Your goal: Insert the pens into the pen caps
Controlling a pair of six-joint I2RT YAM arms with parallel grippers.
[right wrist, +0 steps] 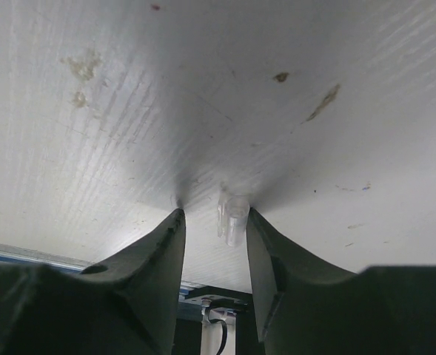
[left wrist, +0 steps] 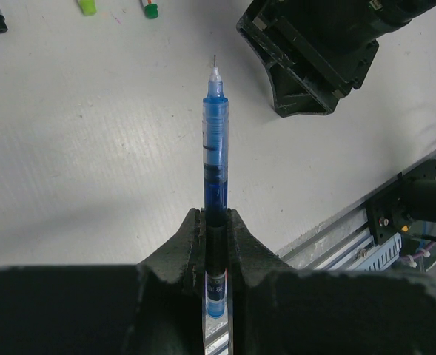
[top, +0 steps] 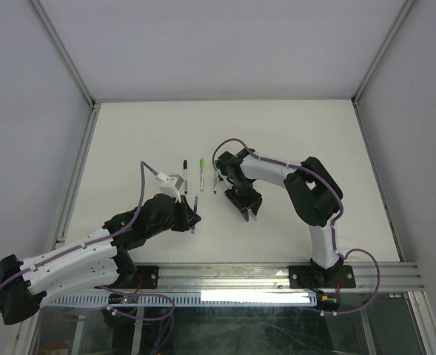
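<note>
My left gripper is shut on a blue pen (left wrist: 215,126), held upright in the left wrist view with its tip bare. My right gripper is open and low over the table, with a small clear cap (right wrist: 235,222) lying between its fingertips, beside the right finger. In the top view, pens with black (top: 185,170), light green (top: 201,166) and dark green ends lie behind the left gripper; the right arm partly covers the dark green one.
The white table (top: 136,140) is clear at the back and left. Its front metal rail (top: 203,274) runs below both arms.
</note>
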